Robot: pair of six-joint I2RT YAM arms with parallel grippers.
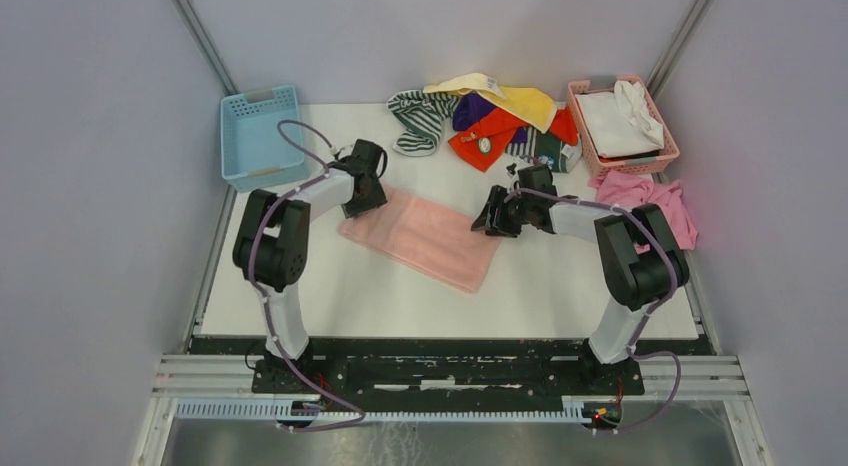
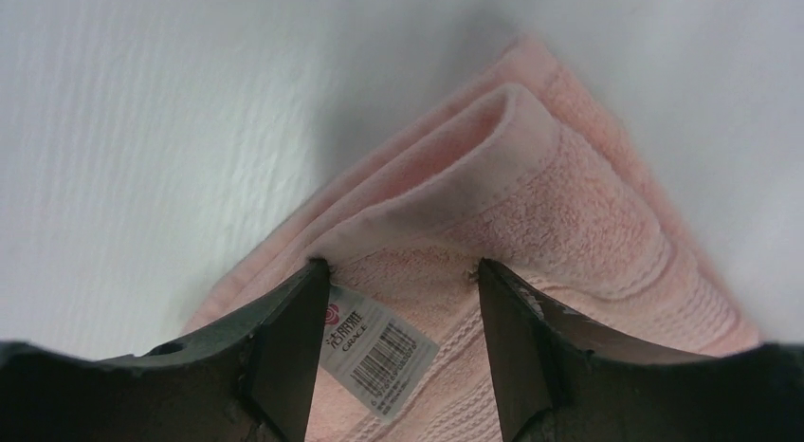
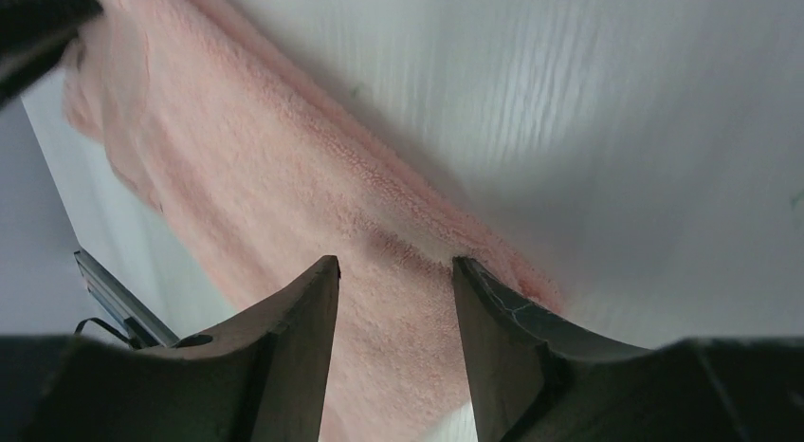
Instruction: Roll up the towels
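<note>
A folded pink towel (image 1: 428, 232) lies slanted on the white table, its left end farther back than its right. My left gripper (image 1: 372, 208) is over its left end; in the left wrist view the fingers (image 2: 289, 352) stand part open above the cloth, beside a white barcode label (image 2: 381, 355). The towel's edge there is folded over and slightly raised. At the right end, near the back edge, is my right gripper (image 1: 484, 230). Its fingers (image 3: 303, 338) are apart over the towel (image 3: 379, 300) in the right wrist view, with no cloth visibly pinched.
A heap of coloured cloths, with a yellow one (image 1: 525, 104) on top, lies at the back. An empty blue basket (image 1: 262, 173) stands back left. On the right are a pink basket (image 1: 672, 144) of white cloths and a crumpled pink cloth (image 1: 650, 201). The front table is clear.
</note>
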